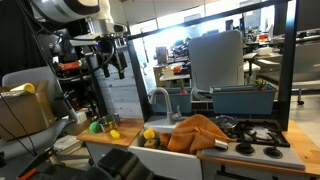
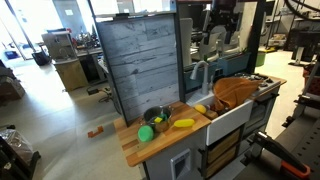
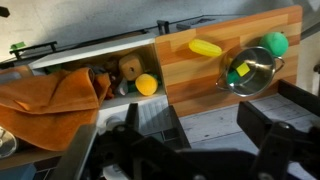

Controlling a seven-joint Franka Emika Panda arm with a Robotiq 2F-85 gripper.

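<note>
My gripper hangs high above the counter's left part, in front of the grey plank panel. In the wrist view its two dark fingers stand wide apart along the lower edge, with nothing between them. A metal pot rests on the wooden counter and holds small green and yellow pieces. Beside it lie a green round object and a long yellow object. The white sink contains a yellow round item and brownish items. An orange cloth drapes over the sink's other side.
A faucet rises behind the sink. The stove is at the right in exterior view 1, with blue-green bins behind it. The plank panel stands upright behind the pot. Bare wood shows between pot and sink.
</note>
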